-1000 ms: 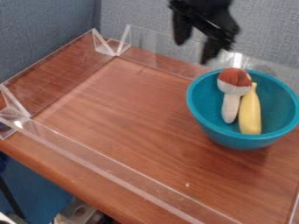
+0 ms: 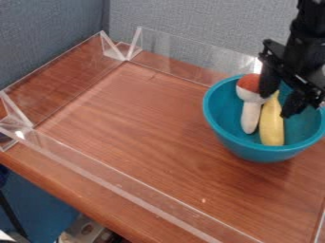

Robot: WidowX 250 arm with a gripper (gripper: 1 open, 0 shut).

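A teal bowl [image 2: 234, 137] on the wooden table holds a white mushroom toy with a red cap [image 2: 250, 112] and a yellow banana [image 2: 272, 128]. My black gripper [image 2: 279, 95] reaches down from the upper right into the bowl, its fingers by the upper end of the banana. I cannot tell whether it touches or holds either of them.
Clear plastic walls [image 2: 191, 55] edge the wooden table [image 2: 121, 123], whose left and middle area is empty. Grey padded panels stand behind and to the left.
My gripper has moved from the top middle rightward and down into the bowl, over the mushroom and banana. The bowl and toys look unmoved.
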